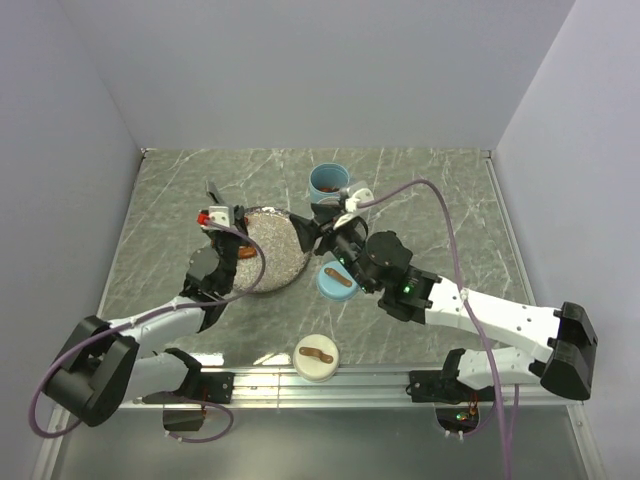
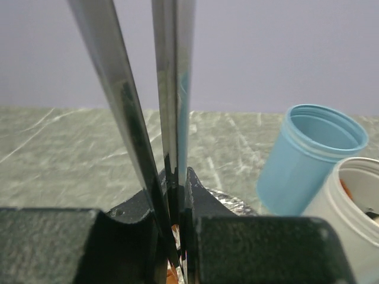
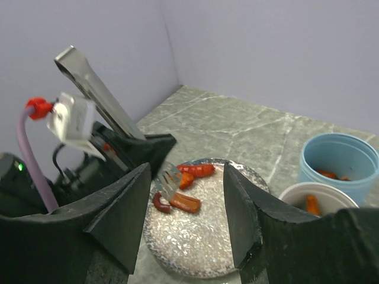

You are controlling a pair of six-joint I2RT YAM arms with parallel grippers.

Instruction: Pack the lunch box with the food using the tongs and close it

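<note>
My left gripper is shut on a pair of shiny metal tongs, whose bent end rises above the hand in the right wrist view. Below them, the tongs' tips (image 3: 169, 179) hang over the round speckled plate (image 3: 222, 260), close to the food. A red sausage (image 3: 198, 170) and a brown piece (image 3: 185, 203) lie there. Apart and empty, the fingers of my right gripper stand to the right of the plate in the top view. A blue container (image 2: 284, 177) and a white container (image 2: 343, 219) hold some food.
The blue lid (image 1: 332, 290) lies right of the plate, under the right arm's side. Nearer the front edge is the white lid (image 1: 316, 370). Bare marble table (image 1: 450, 200) extends at the back right.
</note>
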